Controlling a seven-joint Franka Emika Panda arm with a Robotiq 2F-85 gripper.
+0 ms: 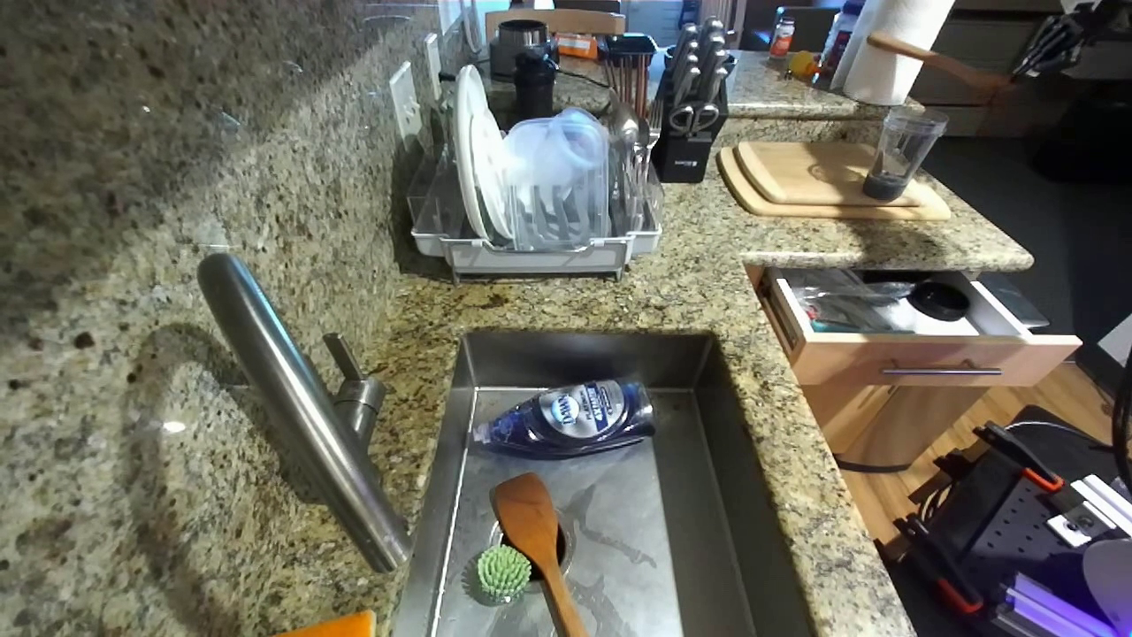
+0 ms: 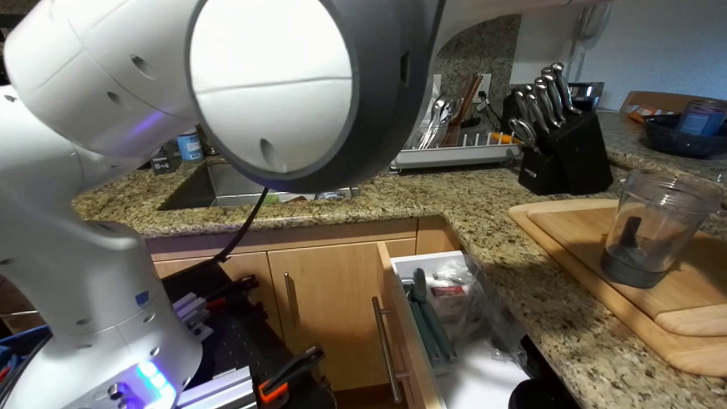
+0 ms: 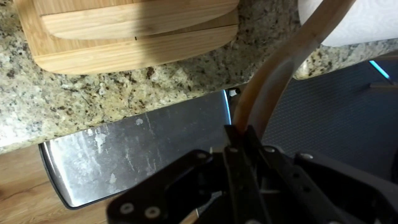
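My gripper is shut on a long brown wooden utensil (image 3: 274,80), which juts out beyond the fingertips toward the upper right of the wrist view. In exterior view 1 the wooden utensil (image 1: 929,58) passes in front of the paper towel roll (image 1: 897,48), with the gripper (image 1: 1024,74) at its right end by the frame's edge. A clear plastic cup (image 1: 904,154) with a dark base stands on the stacked cutting boards (image 1: 785,175), below the utensil and apart from it. In exterior view 2 the gripper is out of frame.
An open drawer (image 1: 902,356) juts out below the counter. A knife block (image 1: 692,117) and a dish rack (image 1: 536,255) stand farther left. The sink (image 1: 626,552) holds a blue soap bottle (image 1: 578,416), a wooden spatula (image 1: 531,517) and a green brush (image 1: 503,571).
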